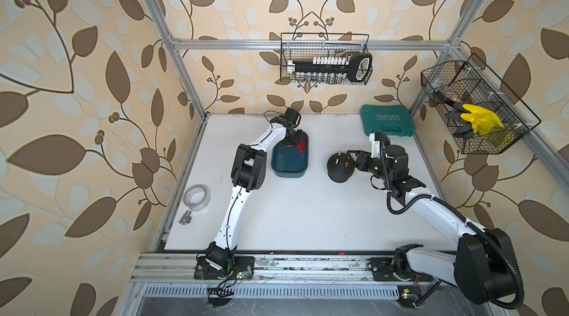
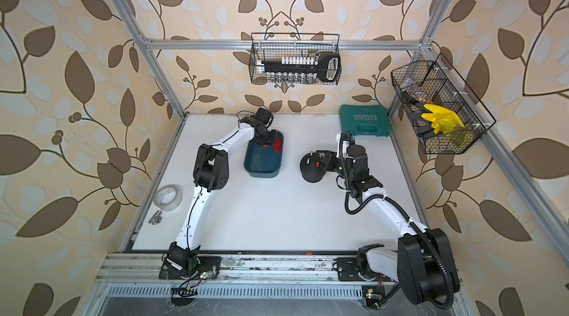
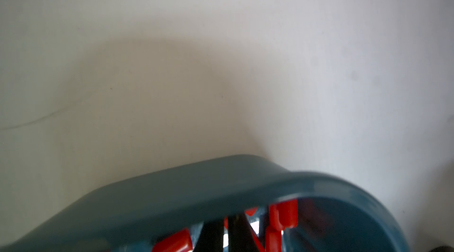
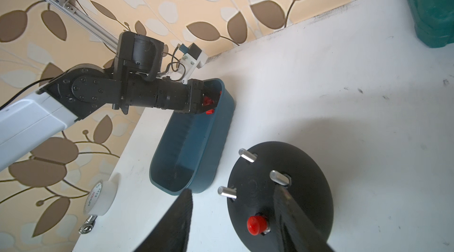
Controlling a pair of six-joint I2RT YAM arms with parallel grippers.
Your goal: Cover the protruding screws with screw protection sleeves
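My left gripper is down inside the blue bin (image 1: 289,167) among red sleeves (image 3: 283,214), its fingers together; the bin rim hides much of them, and no sleeve shows clearly held. A black disc (image 4: 255,185) to the bin's right bears metal pins (image 4: 280,177), several in all, one covered by a red sleeve (image 4: 256,224). Three pins show bare metal in the right wrist view. My right gripper stands open above the disc's near side, with nothing between its fingers.
A green case (image 1: 386,120) lies at the back right. A tape roll (image 1: 196,197) and a metal fitting (image 1: 185,217) lie at the left edge. Wire baskets (image 1: 326,64) hang on the back and right frames. The front of the table is clear.
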